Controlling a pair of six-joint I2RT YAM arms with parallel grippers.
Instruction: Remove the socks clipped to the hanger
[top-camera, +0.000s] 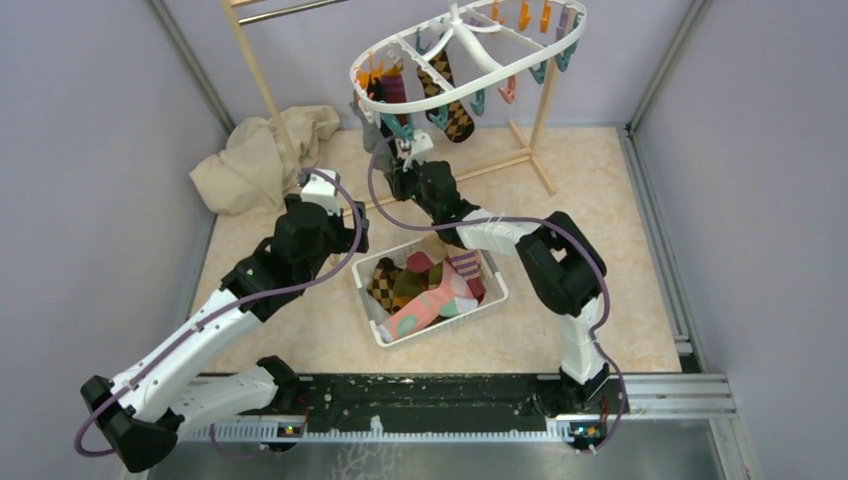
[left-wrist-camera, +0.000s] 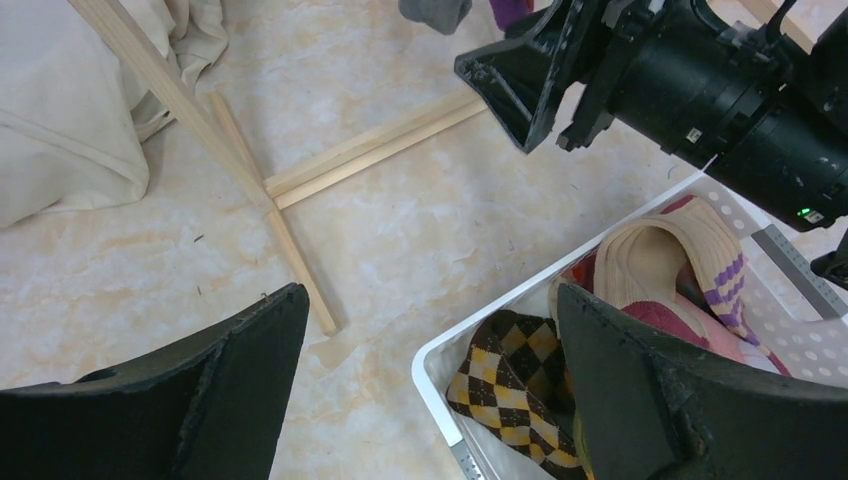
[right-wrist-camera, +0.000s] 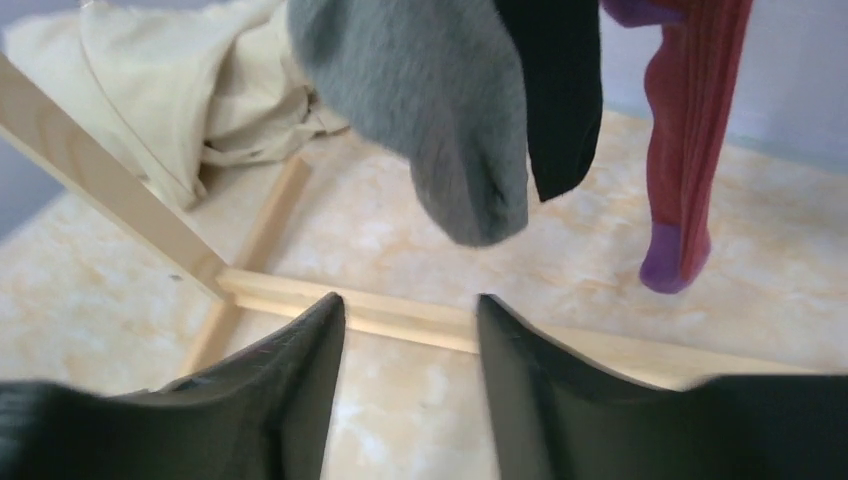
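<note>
A white oval hanger (top-camera: 500, 70) holds socks on clips: a checkered one (top-camera: 455, 115), a grey sock (right-wrist-camera: 430, 120), a black one (right-wrist-camera: 550, 90) and a maroon-purple one (right-wrist-camera: 680, 170). My right gripper is just below the grey sock, its fingers apart with nothing between them. My left gripper hangs open and empty near the left end of the white basket (left-wrist-camera: 437, 400), which holds a pile of socks.
A wooden stand (right-wrist-camera: 110, 190) stands behind, with beige cloth (top-camera: 255, 165) at the back left. Bare floor (top-camera: 590, 250) lies to the right.
</note>
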